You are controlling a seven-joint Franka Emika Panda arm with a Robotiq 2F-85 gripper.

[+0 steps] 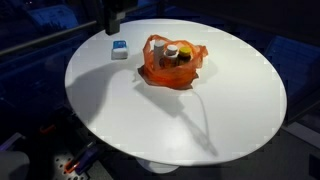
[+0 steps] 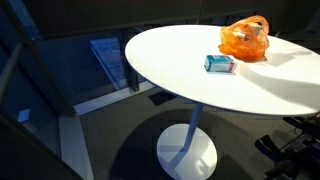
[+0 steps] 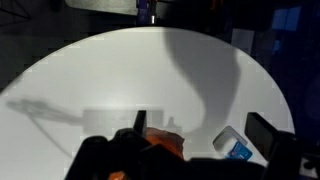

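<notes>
An orange plastic bag (image 1: pixel 173 76) stands on the round white table, its top open around several bottles. One is a pale bottle (image 1: pixel 158 53), and another has a yellow cap (image 1: pixel 185 51). Apart from the bag lies a small blue and white box (image 1: pixel 120 49), also visible in exterior view 2 (image 2: pixel 219 63). My gripper is open above the table with nothing between its fingers. In the wrist view the bag (image 3: pixel 165 141) is partly hidden behind the left finger, while the box (image 3: pixel 233 145) shows close to the right finger.
The white table (image 1: pixel 230 100) has wide free room in front and to the right of the bag. Its rounded edge drops to a dark floor. Shadows cross the tabletop. Behind the table stand dark panels or windows.
</notes>
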